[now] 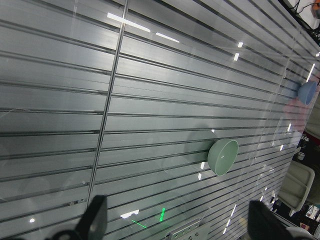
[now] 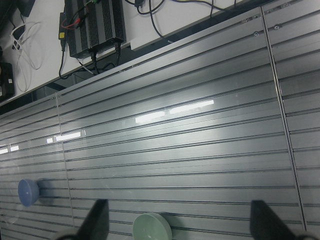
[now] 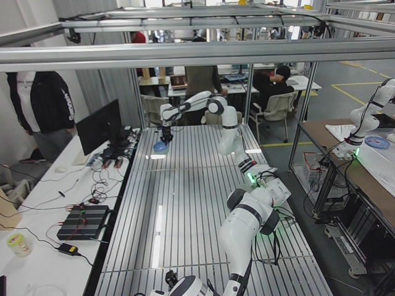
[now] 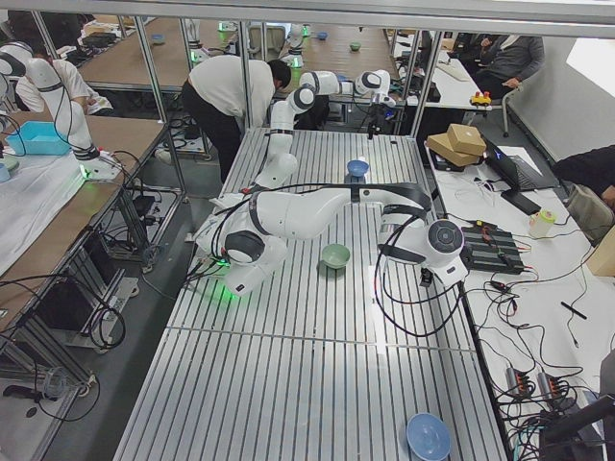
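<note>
In the camera left view, a far arm's gripper (image 3: pixel 166 134) is at a blue bowl (image 3: pixel 160 147) with pale green below; I cannot tell whether it grips. The camera right view shows a green bowl (image 4: pixel 335 255) mid-table, a blue bowl (image 4: pixel 357 168) farther away and another blue bowl (image 4: pixel 429 437) near. My left gripper has its blurred fingers wide apart, above and away from the green bowl (image 1: pixel 222 157) and a blue bowl (image 1: pixel 306 92). My right gripper also stands open, with a green bowl (image 2: pixel 151 227) and blue bowl (image 2: pixel 28 192) below.
A side bench (image 3: pixel 37 271) with monitor, cables and power units runs along the slatted table. Metal frame beams (image 3: pixel 197 52) cross overhead. Much of the slatted surface is bare. People stand and sit around the table.
</note>
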